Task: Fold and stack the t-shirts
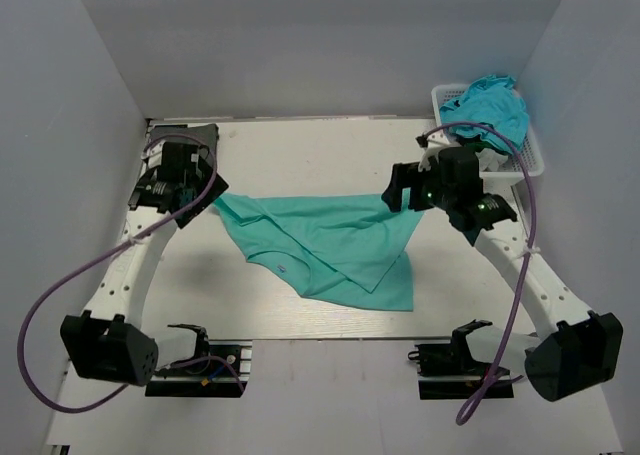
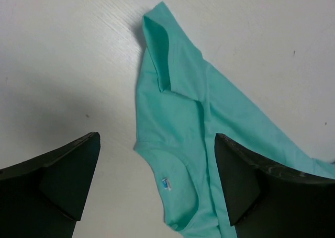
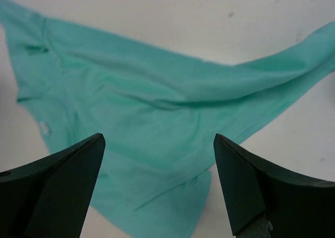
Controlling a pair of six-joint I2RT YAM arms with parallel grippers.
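A teal t-shirt (image 1: 330, 240) lies flat across the middle of the table, its long upper edge fairly straight and its lower part angled over itself. Its left tip, seen in the left wrist view as a small turned-over flap of the shirt (image 2: 183, 68), is apart from my left gripper (image 1: 208, 197). That gripper is open, nothing between its fingers. Over the shirt's upper right end hovers my right gripper (image 1: 405, 187), also open and empty; it hides that corner from above. In the right wrist view the shirt (image 3: 131, 117) spreads below the fingers (image 3: 256, 191).
At the back right stands a white basket (image 1: 537, 155) with crumpled blue cloth (image 1: 495, 105) in it. A dark grey folded cloth (image 1: 205, 135) lies at the back left, partly behind the left arm. Bare table (image 1: 310, 155) shows behind the shirt.
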